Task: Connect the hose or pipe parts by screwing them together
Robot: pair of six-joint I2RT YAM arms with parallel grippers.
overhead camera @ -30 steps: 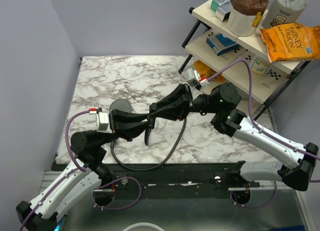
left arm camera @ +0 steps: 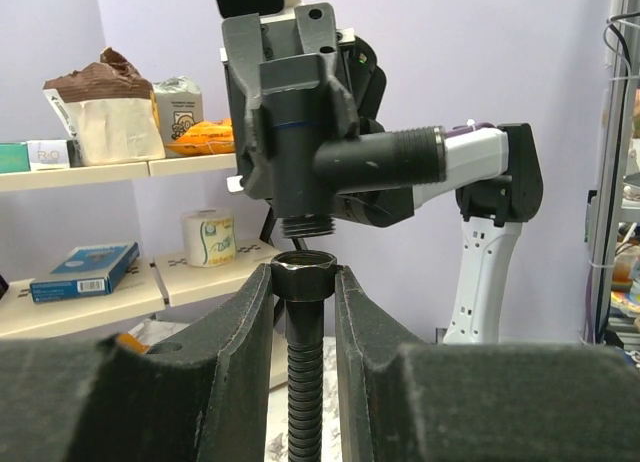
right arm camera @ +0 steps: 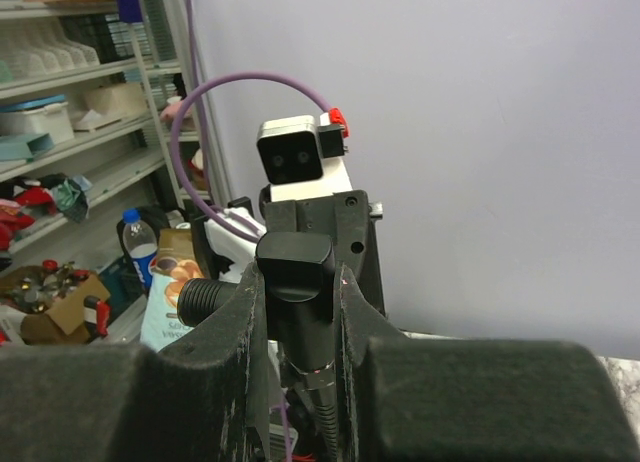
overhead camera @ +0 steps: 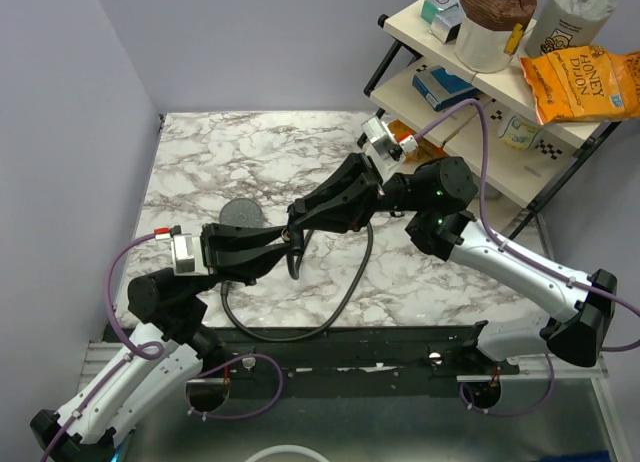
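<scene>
My left gripper point(overhead camera: 280, 250) is shut on the hose's end fitting point(left arm camera: 303, 272); the ribbed hose point(left arm camera: 305, 402) hangs below it. Just above that end, my right gripper point(overhead camera: 297, 212) holds a black fitting point(left arm camera: 300, 152) with a threaded side port point(left arm camera: 400, 154) between its fingers, its lower threaded end over the hose end and slightly apart in the left wrist view. The right wrist view shows the fitting point(right arm camera: 300, 297) between the right fingers. The rest of the hose point(overhead camera: 340, 302) loops over the marble counter to a grey disc point(overhead camera: 240, 212).
A shelf rack point(overhead camera: 510, 87) with bags and boxes stands at the right back. The counter's back left point(overhead camera: 230, 147) is clear. The dark front edge point(overhead camera: 300, 357) lies below both arms.
</scene>
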